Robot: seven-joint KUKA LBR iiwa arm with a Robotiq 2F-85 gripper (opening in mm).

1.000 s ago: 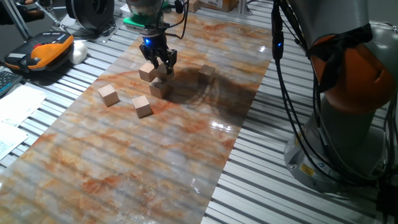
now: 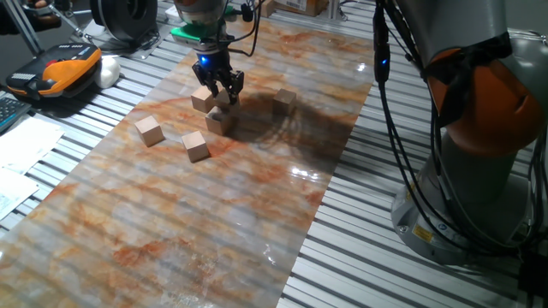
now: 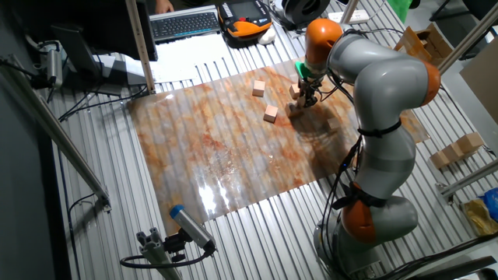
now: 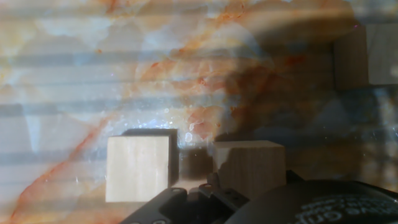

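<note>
My gripper (image 2: 223, 94) points down over a cluster of light wooden cubes at the far side of the marbled sheet. Just left of it is one cube (image 2: 202, 100); another cube (image 2: 220, 124) sits right below it in the view, partly shaded. Behind the fingers a further wooden surface shows, mostly hidden. From the wrist, the fingertips (image 4: 178, 191) reach in at the bottom edge, between a pale cube (image 4: 138, 169) on the left and a shaded cube (image 4: 250, 167) on the right. Whether anything is gripped cannot be made out.
Two loose cubes, one farther left (image 2: 149, 131) and one nearer (image 2: 195, 146), stand apart, with a shadowed cube (image 2: 284, 103) to the right. The near part of the marbled sheet (image 2: 180, 231) is bare. An orange-black teach pendant (image 2: 56, 70) lies beyond the left edge.
My gripper's fingers have shifted very slightly against the cluster. The separate cubes have not moved.
</note>
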